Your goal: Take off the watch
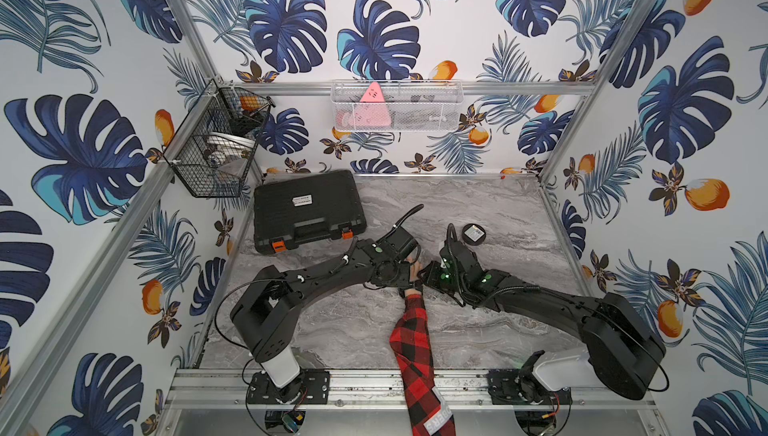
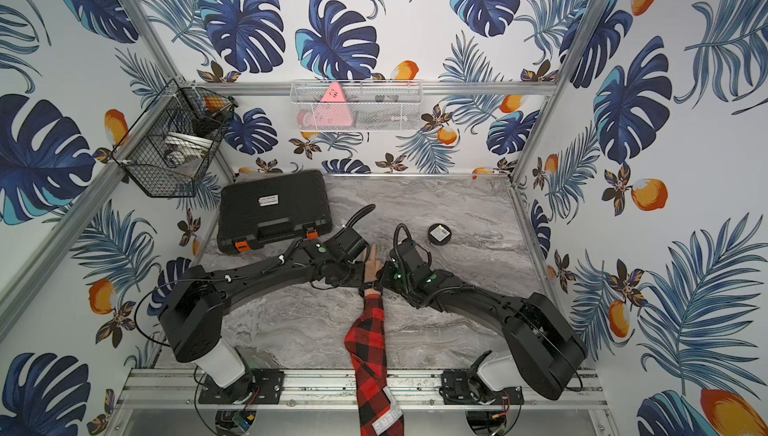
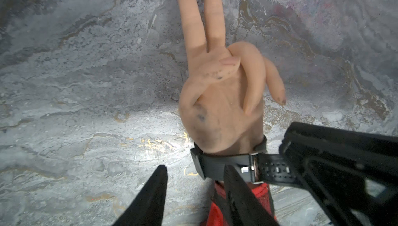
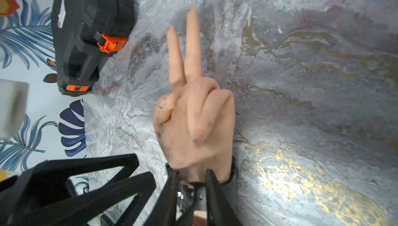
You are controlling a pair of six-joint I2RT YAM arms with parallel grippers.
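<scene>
A black watch strap [image 3: 226,165] is fastened around the wrist of a model hand [image 3: 219,114], which lies palm up with two fingers stretched out. Its metal buckle [image 3: 253,167] shows on the palm side, and the holed strap end [image 3: 275,168] runs right until the right gripper's dark body hides it. My left gripper is open at the wrist's left, one finger in front of the strap. In the right wrist view, my right gripper has its fingers apart over the buckle [image 4: 185,190]; whether they touch the strap end I cannot tell.
The red-checked sleeve [image 1: 412,340] reaches in from the front edge. A black case [image 1: 310,210] lies at the back left, and a round black object [image 1: 473,233] at the back right. Both grippers stand close together over the wrist. The back middle of the table is clear.
</scene>
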